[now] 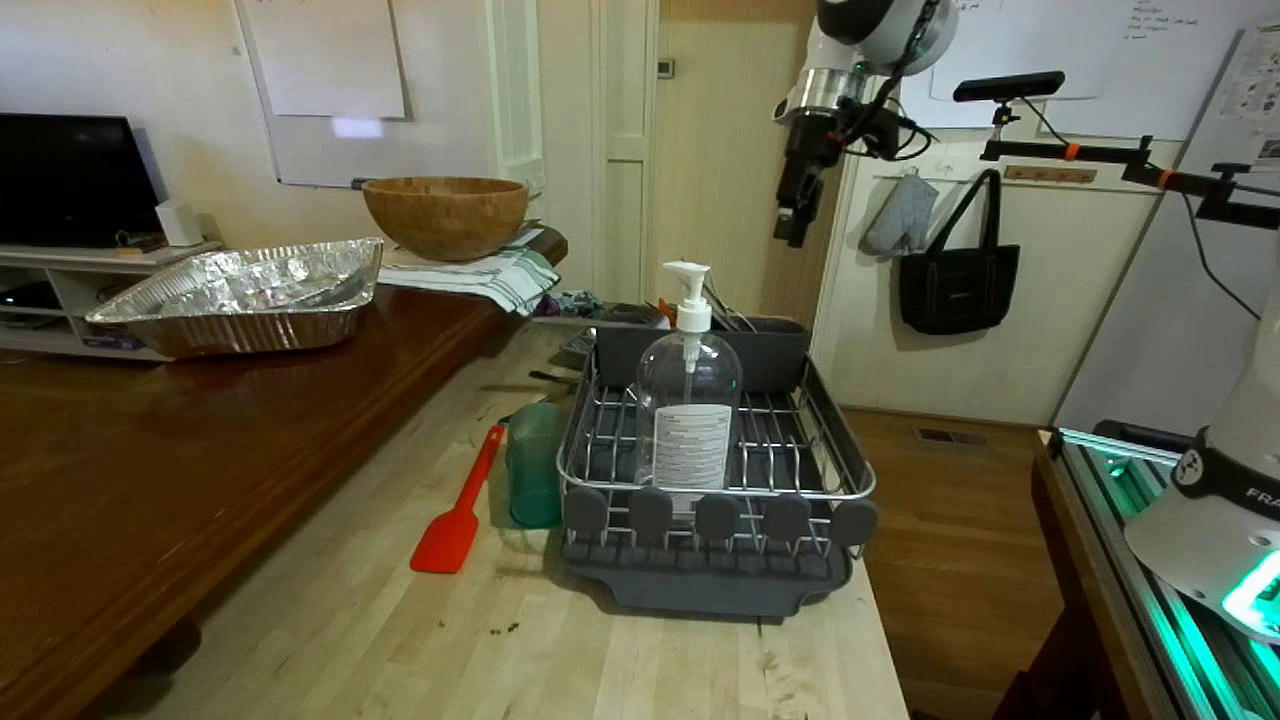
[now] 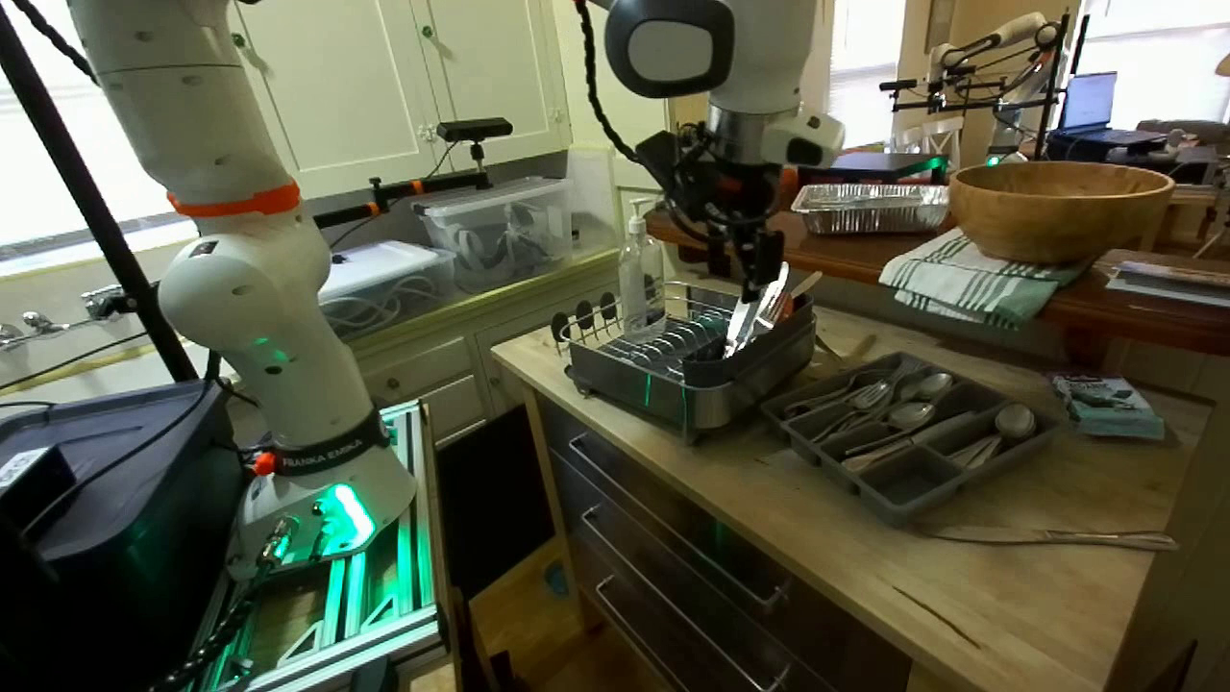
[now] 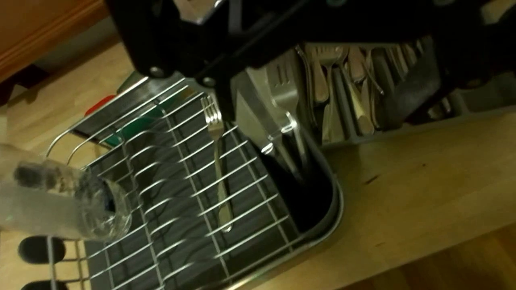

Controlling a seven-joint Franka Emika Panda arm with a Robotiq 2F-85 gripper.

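My gripper is open, its fingers wide apart with nothing held between them. It hangs above the cutlery end of the dish rack (image 2: 646,386), as exterior view 2 and exterior view 1 show. Below the fingers in the wrist view, knives and a fork (image 3: 283,89) stand in the rack's dark cutlery holder (image 3: 314,203). A single fork (image 3: 220,164) lies across the rack's wires. On the rack stands a clear pump bottle (image 1: 690,396) with a white top. Beyond the holder, a grey cutlery tray (image 2: 911,490) carries several forks and spoons.
A red spatula (image 1: 450,528) and a green cup (image 1: 535,466) lie left of the rack. A long knife (image 2: 1049,537) rests on the counter by the tray. A wooden bowl (image 1: 446,216) and foil pan (image 1: 258,330) occupy the higher table. The counter front is clear.
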